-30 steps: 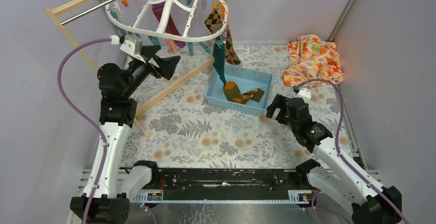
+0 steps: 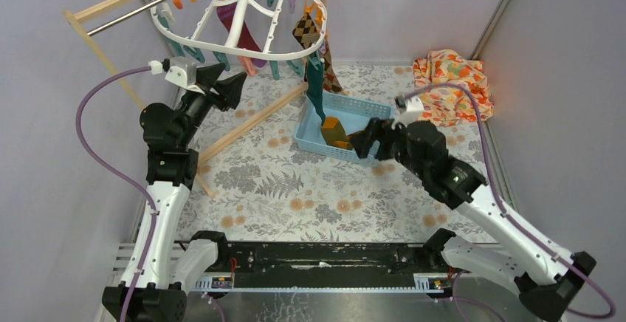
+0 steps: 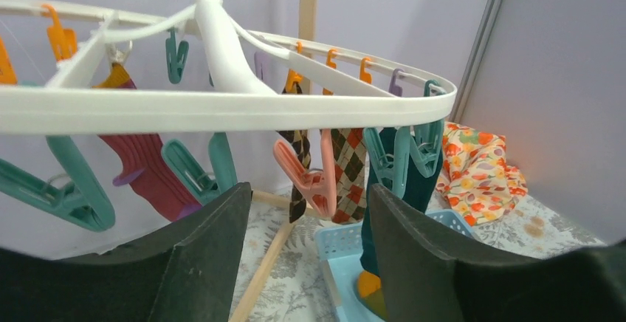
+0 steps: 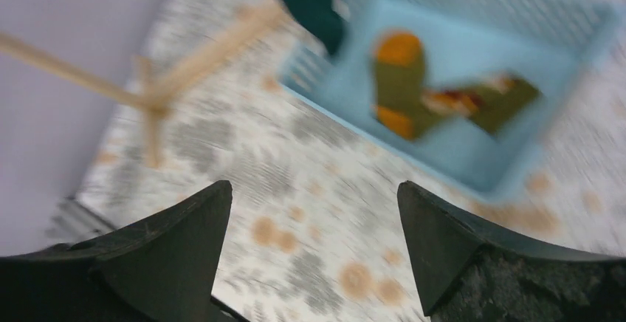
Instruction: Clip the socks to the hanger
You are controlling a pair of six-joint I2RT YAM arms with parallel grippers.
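The white ring hanger [image 2: 235, 47] carries coloured clips, with a red sock [image 2: 236, 23], checkered socks [image 2: 306, 30] and a teal sock [image 2: 314, 86] hanging from it. In the blue basket [image 2: 347, 105] lie olive-and-orange socks [image 4: 399, 86]. My open left gripper is just below the front rim, facing a pink clip [image 3: 325, 174], with nothing held. My open right gripper [image 2: 363, 134] is over the basket's right part, blurred, with nothing between its fingers in its wrist view.
An orange floral cloth [image 2: 450, 86] lies at the back right. A wooden beam [image 2: 251, 120] crosses the table left of the basket. The patterned front of the table [image 2: 332, 204] is clear.
My right arm has risen and swung left over the basket from its right side. My left gripper has shifted slightly to the left.
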